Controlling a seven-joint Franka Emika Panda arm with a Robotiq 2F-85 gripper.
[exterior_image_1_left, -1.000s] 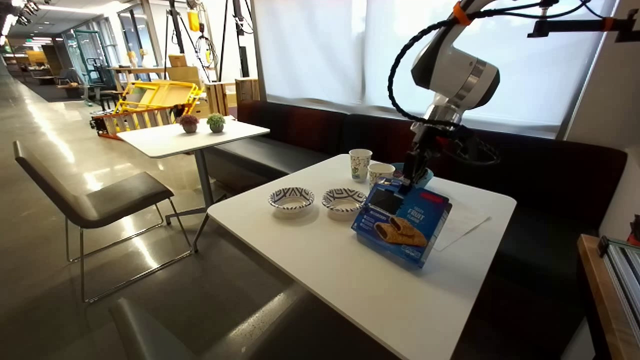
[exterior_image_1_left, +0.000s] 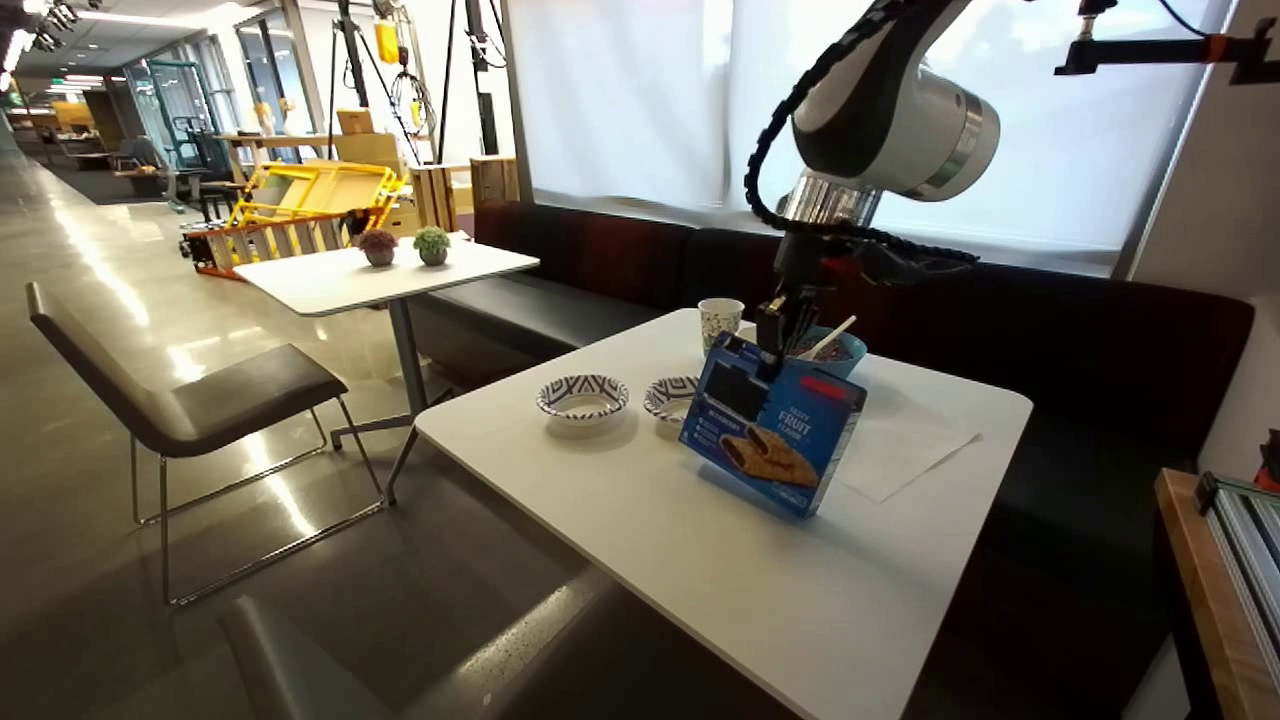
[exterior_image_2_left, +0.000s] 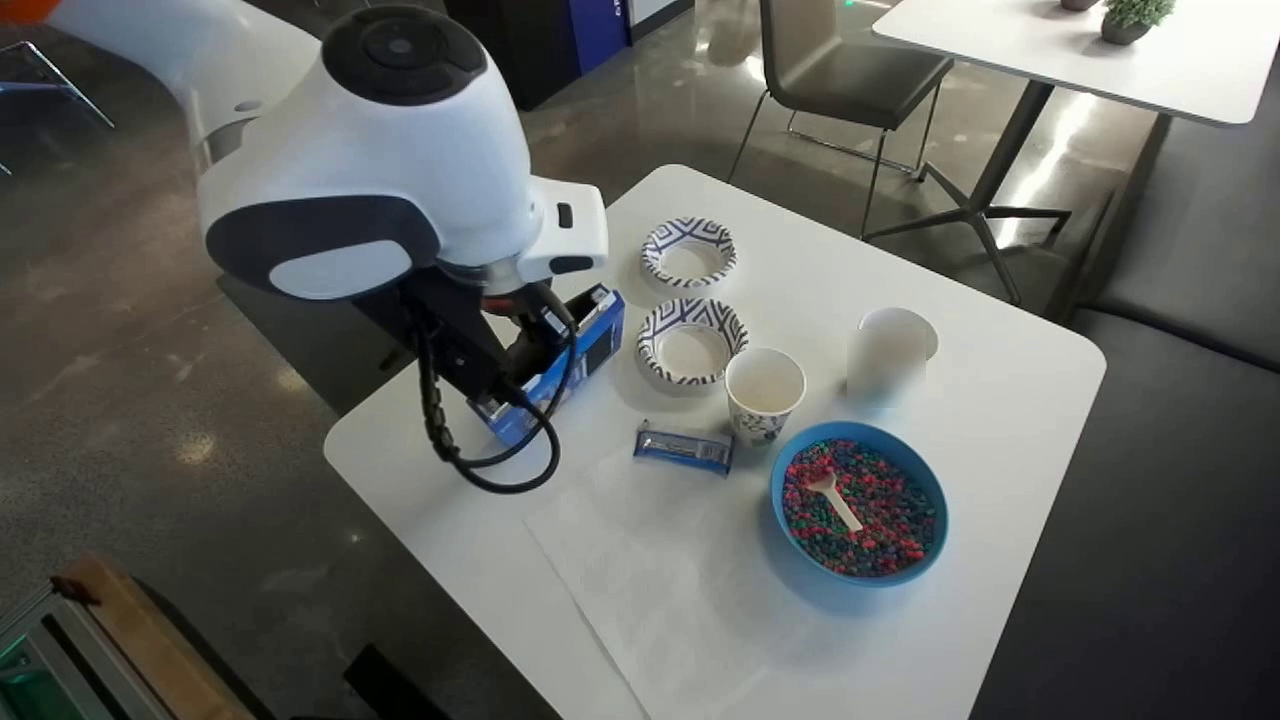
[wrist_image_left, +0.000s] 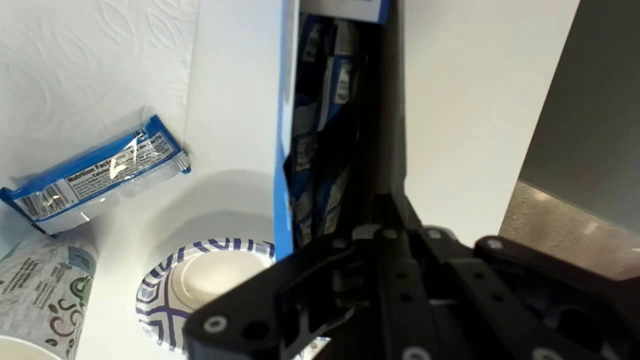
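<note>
A blue fruit-bar box (exterior_image_1_left: 798, 422) with an open top tilts over the near part of the white table (exterior_image_1_left: 624, 510). My gripper (exterior_image_1_left: 771, 355) points down into its top edge. In the wrist view the dark fingers of my gripper are closed together on the thin cardboard wall at the right of the opening. Several wrapped bars (wrist_image_left: 327, 96) show inside the box. One blue-wrapped bar (exterior_image_2_left: 684, 446) lies outside, on the table by a white napkin (exterior_image_2_left: 672, 576). Whether the box's lowest corner touches the table is hard to tell.
Two patterned paper bowls (exterior_image_2_left: 689, 252) stand beside the box. Beyond them are a paper cup (exterior_image_2_left: 763, 394), a second cup (exterior_image_2_left: 890, 354) and a blue bowl (exterior_image_2_left: 782, 480) of coloured pellets with a spoon (exterior_image_2_left: 836, 502). The table's near end is clear.
Gripper and box have shifted together to the left and slightly up in exterior view 1. The box now covers part of the nearer paper bowl, and the arm hides more of the cup behind.
</note>
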